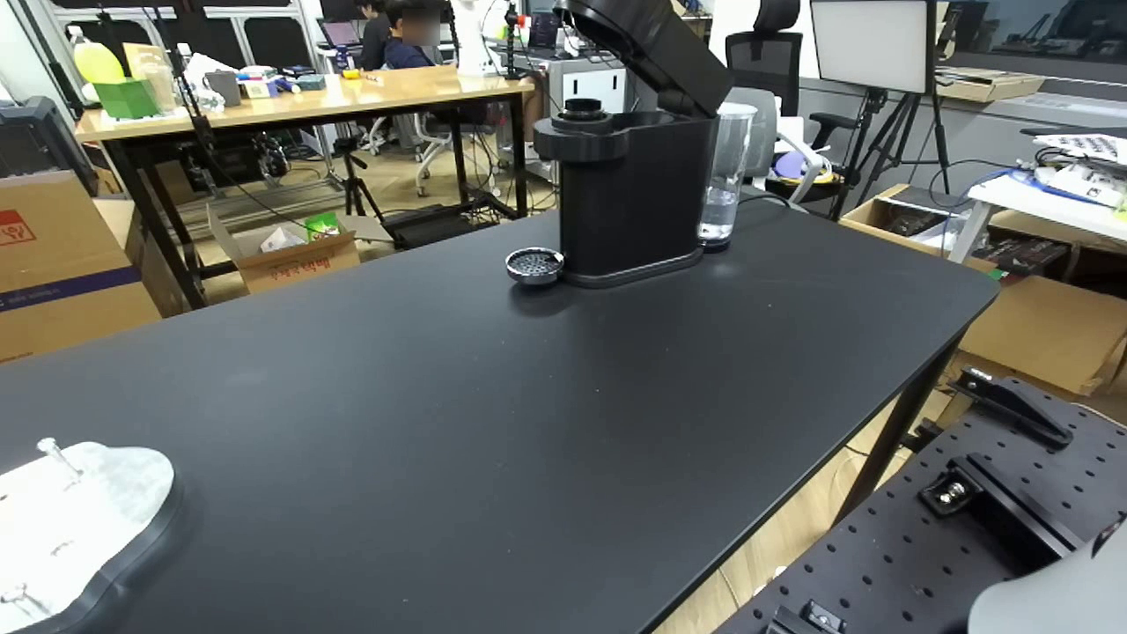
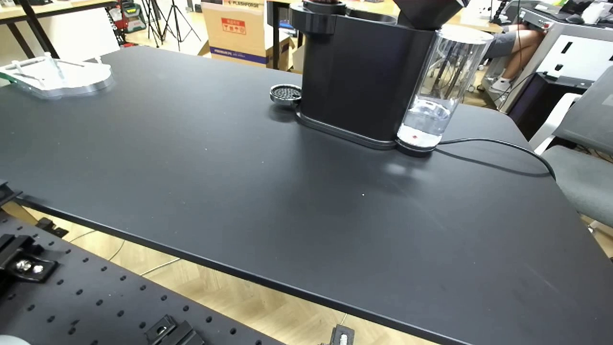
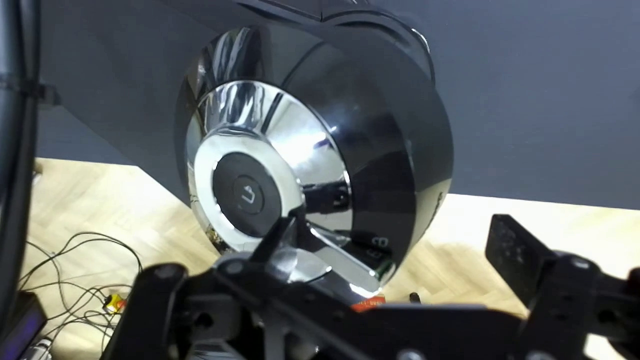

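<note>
A glossy dark rounded object (image 3: pixel 384 138) with a silver ring and a round black centre button fills the middle of the wrist view. My gripper is open in front of it. One finger (image 3: pixel 279 240) overlaps the object's lower edge in the picture; the other finger (image 3: pixel 513 258) shows to its right against the floor. Whether either touches it, I cannot tell. A black coffee machine (image 1: pixel 639 195) stands at the back of the table, its lid (image 1: pixel 666 53) raised. A round drip tray (image 1: pixel 534 266) sits at its base. Neither exterior view shows the gripper.
Behind the machine is a clear water tank (image 2: pixel 434 103), partly filled, with a cable (image 2: pixel 494 141) running off right. A white board with pegs (image 2: pixel 63 74) lies at the table's far left. Most of the black table (image 1: pixel 444 423) is bare. A perforated plate (image 1: pixel 887 560) adjoins its front edge.
</note>
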